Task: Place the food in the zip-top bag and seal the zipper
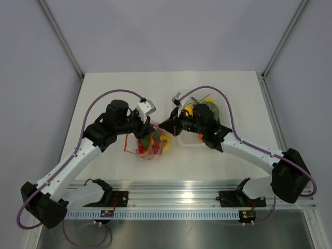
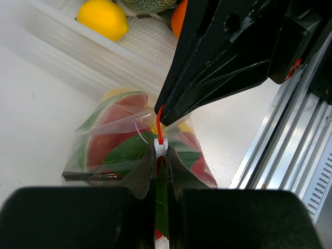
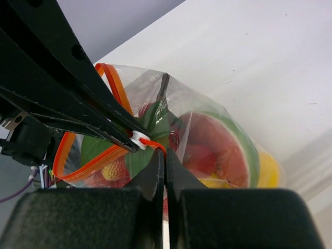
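Observation:
The clear zip top bag (image 1: 129, 143) lies on the table with food inside, its mouth open toward the left in the right wrist view. Through the plastic show a watermelon slice (image 3: 236, 142), green leaves (image 2: 127, 155) and something yellow (image 1: 166, 141). Its orange zipper strip (image 3: 118, 87) gapes around the mouth. My left gripper is shut on the white zipper slider (image 2: 161, 147). Right beside it, my right gripper is shut on the end of the zipper strip, a thin orange-red piece. The fingertips of both grippers nearly meet.
To the right, a white bin (image 1: 226, 96) holds more produce, among it a lemon (image 2: 102, 19) and an orange (image 2: 179, 18); the right arm reaches over it. Bare table (image 1: 119, 83) lies behind the arms. Metal rails (image 1: 171, 189) run along the front edge.

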